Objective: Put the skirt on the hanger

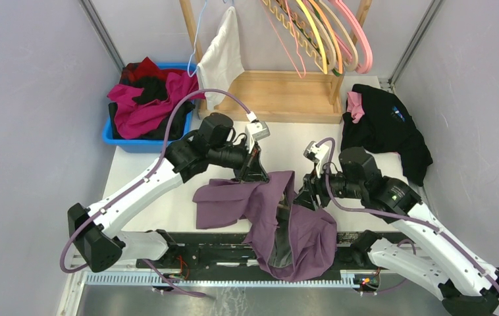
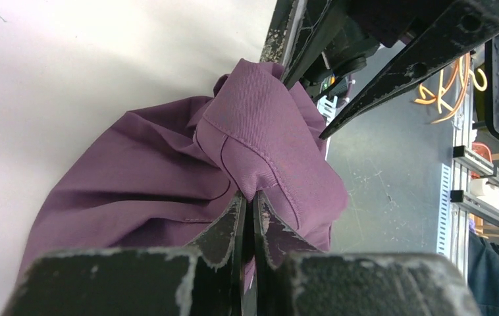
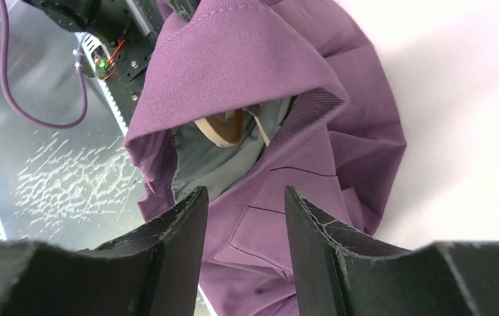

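Observation:
The purple skirt (image 1: 309,243) lies bunched over the table's front edge, its waist gaping and a grey lining (image 3: 214,161) showing inside. Within that opening a beige hanger (image 3: 224,128) is partly visible; the rest of it is covered by cloth. My left gripper is shut on the skirt near its waistband, pinching a fold. My right gripper is part open above the skirt, its fingertips apart and no cloth visibly clamped between them. In the left wrist view, the right gripper's dark fingers (image 2: 398,92) reach in close to the skirt's raised edge.
A blue bin (image 1: 109,135) of clothes stands at the back left. The wooden rack (image 1: 280,99) is at the back, with several hangers (image 1: 332,39) above it and a white cloth (image 1: 220,56). Dark garments (image 1: 385,128) lie at the right.

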